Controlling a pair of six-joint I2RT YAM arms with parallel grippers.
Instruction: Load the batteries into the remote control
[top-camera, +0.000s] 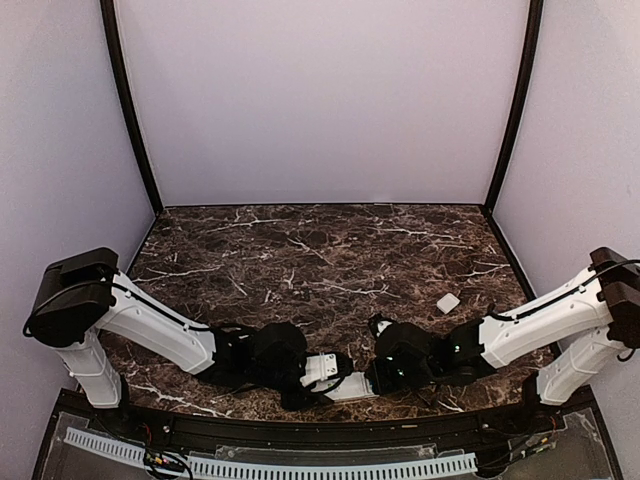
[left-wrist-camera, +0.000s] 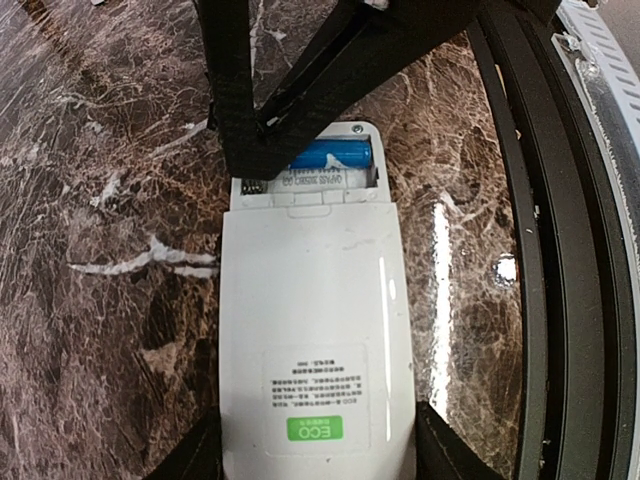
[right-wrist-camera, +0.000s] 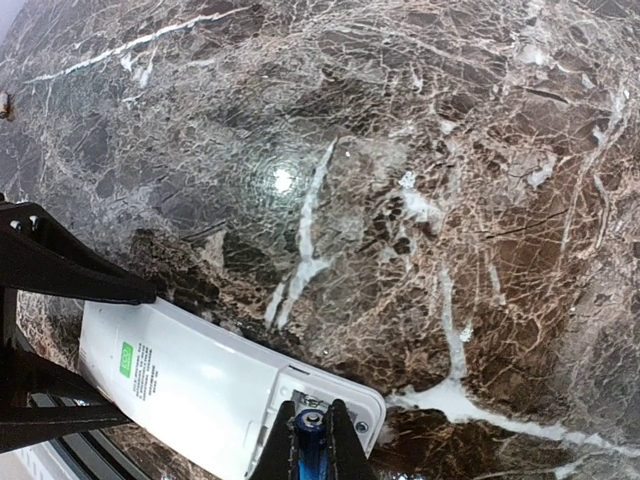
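Note:
The white remote (left-wrist-camera: 312, 320) lies on the marble table with its battery compartment exposed at one end, a blue battery (left-wrist-camera: 340, 153) in it. My left gripper is shut on the remote's other end. My right gripper is over the compartment, a blue battery between its fingers; whether it grips it or only surrounds it I cannot tell. In the top view both grippers meet at the remote (top-camera: 350, 385) near the front edge.
A small white object (top-camera: 448, 302) lies at the right of the table. The table's dark front rail (left-wrist-camera: 530, 300) runs close beside the remote. The back of the table is clear.

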